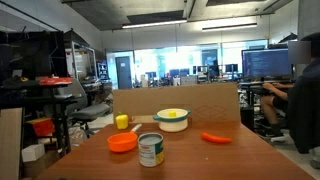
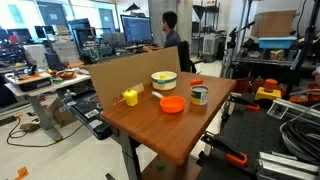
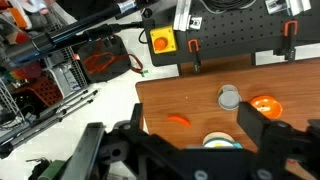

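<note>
On the brown table point(image 1: 190, 165) stand an orange bowl point(image 1: 123, 142), a metal can point(image 1: 151, 150) and a white pot point(image 1: 173, 124) with something yellow inside. A yellow object point(image 1: 122, 121) sits at the left, while a red elongated item point(image 1: 216, 138) lies to the right. From above, the wrist view shows the can point(image 3: 228, 97), the bowl point(image 3: 266, 106), the red item point(image 3: 179, 120) and part of the pot point(image 3: 217, 141). My gripper is open high over the table, its dark fingers wide apart with nothing held between them. Neither exterior view shows it.
A brown cardboard panel point(image 2: 122, 81) stands along the table's back. Beside the table, a black work surface point(image 2: 270, 128) carries cables and clamps. A yellow box with a red button point(image 3: 163, 40) is there too. The table's front is largely clear.
</note>
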